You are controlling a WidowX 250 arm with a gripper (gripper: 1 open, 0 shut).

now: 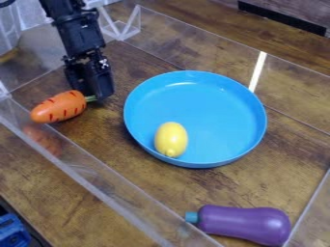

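My black gripper [91, 85] is low at the upper left, just above and beside the green stem end of an orange toy carrot [58, 106]. I cannot tell how far its fingers stand apart or whether anything is between them. A blue plate [222, 111] holds a yellow lemon [172, 138]. A purple eggplant [245, 223] lies at the bottom right.
Clear plastic walls border the wooden table [168, 48] on several sides, one running diagonally past the carrot. A blue object [11, 230] sits outside at the bottom left. Bare wood lies above the plate.
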